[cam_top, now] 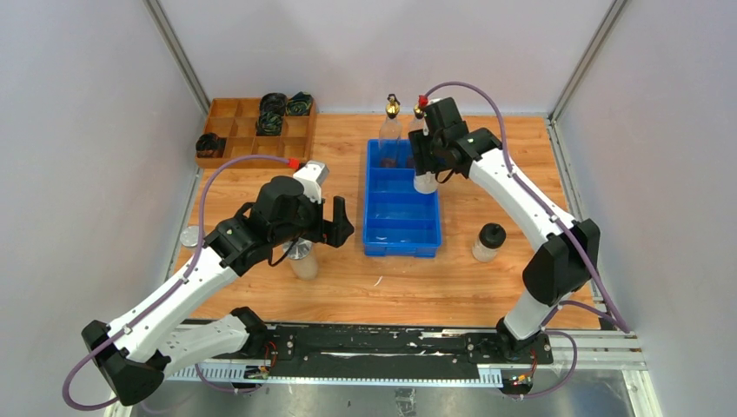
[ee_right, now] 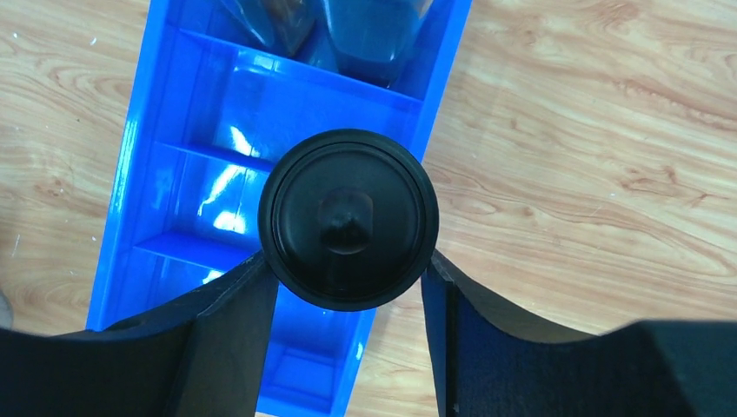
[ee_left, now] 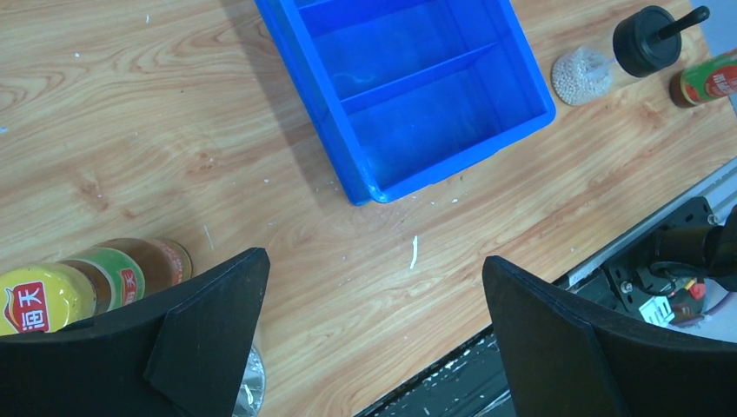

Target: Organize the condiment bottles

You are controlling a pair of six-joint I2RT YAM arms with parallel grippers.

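Observation:
A blue divided tray (cam_top: 402, 251) sits mid-table; two clear bottles with gold tops, the left one (cam_top: 389, 130) in plain sight, stand in its back compartment. My right gripper is shut on a black-lidded jar (ee_right: 348, 217), held over the tray's right edge; its pale body (cam_top: 425, 182) shows below the fingers. To the tray's left, my left gripper (cam_top: 337, 228) is open with nothing between its fingers. A yellow-capped sauce bottle (ee_left: 52, 297) stands below it. Right of the tray is another black-lidded jar (cam_top: 488, 241), with a green-labelled bottle (ee_left: 708, 81) near it.
A wooden compartment box (cam_top: 228, 109) with dark bundles is at the back left. A silver-lidded jar (cam_top: 300, 252) stands close to the left gripper, and a further pale lid (cam_top: 189, 235) lies at the left edge. The table's right rear is clear.

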